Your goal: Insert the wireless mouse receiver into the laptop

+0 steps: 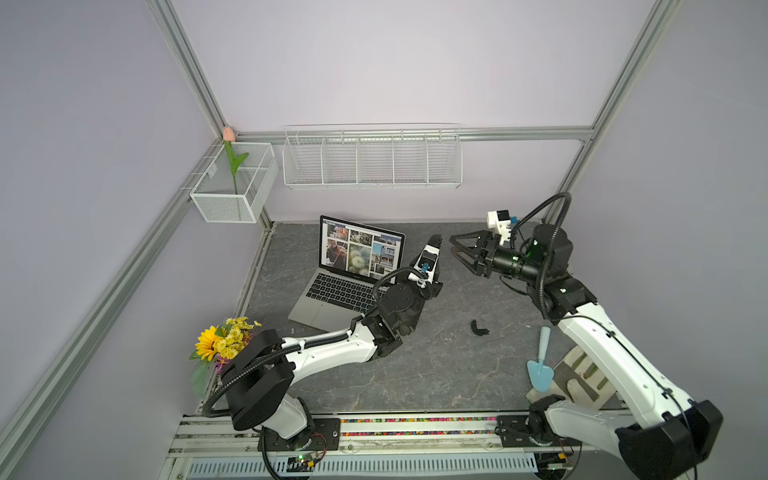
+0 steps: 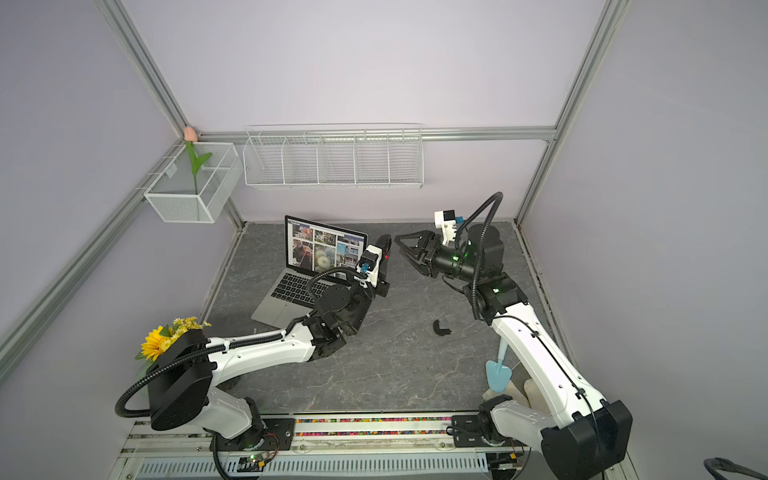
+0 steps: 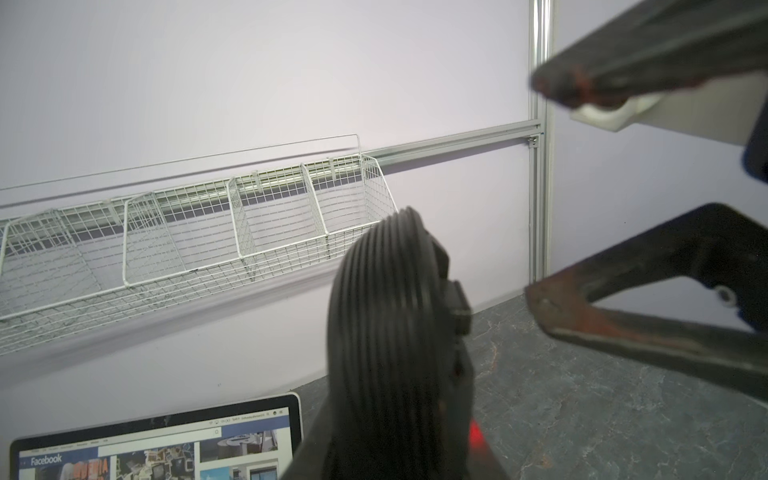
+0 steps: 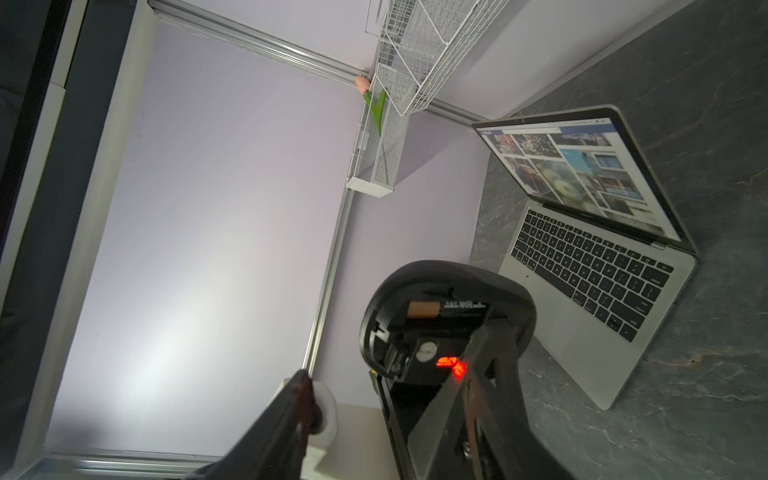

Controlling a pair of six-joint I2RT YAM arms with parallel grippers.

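A black mouse (image 4: pixel 448 296) is held by my left gripper (image 1: pixel 432 252), turned so its underside, with an open battery bay and red sensor glow, faces the right wrist camera. In the left wrist view the mouse (image 3: pixel 384 336) stands upright at centre. Just to its right, my right gripper (image 1: pixel 460 252) is part open, fingertips pointing at the mouse but apart from it, nothing visible between them. The open laptop (image 1: pixel 332 308) sits behind my left arm, screen lit. Whether a receiver is in the mouse I cannot tell.
A small black piece (image 1: pixel 480 328) lies mid-table. A blue trowel (image 1: pixel 541 372) and beige items are at front right, flowers (image 1: pixel 224 344) at front left. Wire baskets (image 1: pixel 372 160) hang on the back wall.
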